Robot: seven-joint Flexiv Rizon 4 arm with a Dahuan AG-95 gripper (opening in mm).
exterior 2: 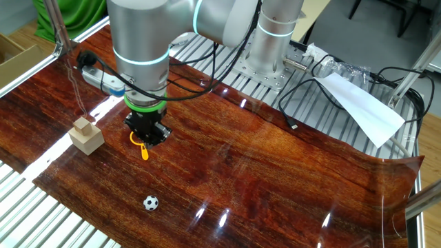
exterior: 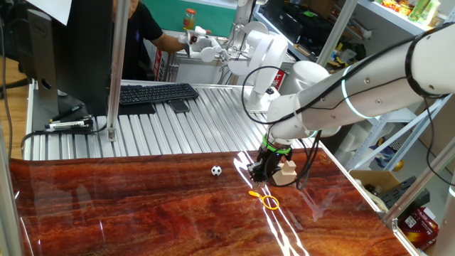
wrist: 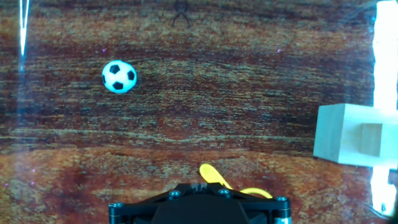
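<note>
A small black-and-white football point(wrist: 119, 76) lies on the dark wood-grain sheet, in front of my gripper and to its left in the wrist view. It is also clear in exterior view 1 as a small ball point(exterior: 216, 171). My gripper points down above the sheet, its black fingertips close together at the middle, and nothing shows between them. A yellow-orange ring with a tab point(exterior 2: 144, 153) lies just below it, partly covered by the gripper in the wrist view. The pale wooden block point(exterior 2: 86, 140) carries a smaller cube point(exterior 2: 83, 125) on top.
Free sheet point(exterior 2: 262, 179) stretches away on the ball's other side. Behind it, the ribbed metal table holds a keyboard point(exterior: 158, 93). Loose cables point(exterior 2: 293, 110) and a white paper point(exterior 2: 362, 110) lie near the arm's base. Bright glare streaks cross the sheet near the block.
</note>
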